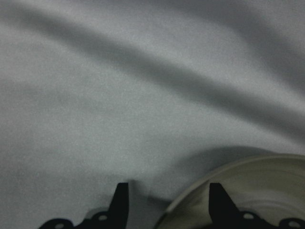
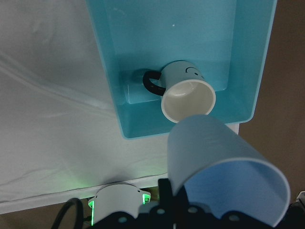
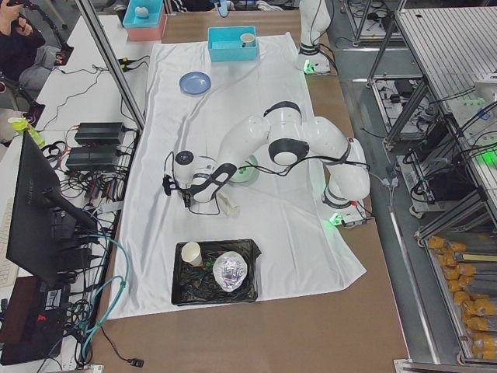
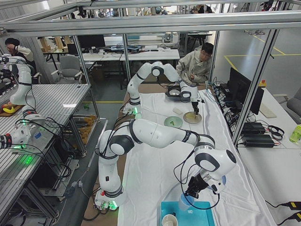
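My right gripper is shut on a light blue cup [image 2: 214, 148], held tilted near the blue bin [image 2: 171, 28]. A white mug [image 2: 188, 98] with a black handle and drawn face sits in that bin. At the other end of the cloth, my left gripper is open at the rim of a tan dish [image 1: 267, 181]; whether the rim is touched cannot be told. A green plate [image 4: 173, 121] lies beside that dish, partly hidden by the arm in the camera left view.
A black lined tray [image 3: 186, 287] holds a white cup and a foil-covered item. A blue plate [image 3: 195, 82] lies on the white cloth [image 3: 155, 249]. Monitors and cables line one side; a metal frame stands around.
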